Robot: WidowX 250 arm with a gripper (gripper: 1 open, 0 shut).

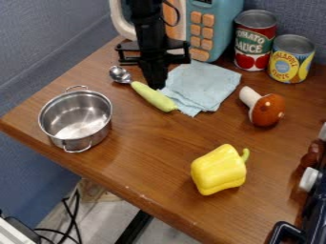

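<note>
My black gripper hangs at the top centre, just above and behind a pale yellow-green elongated object lying on the wooden table; whether its fingers are open is hard to see. A light blue cloth lies to the right, and a metal spoon to the left. A steel pot stands on the left, a yellow pepper in the lower right, and a toy mushroom on the right.
Two cans, tomato sauce and a yellow one, stand at the back right beside a toy microwave. Dark objects line the right edge. The table's centre is clear.
</note>
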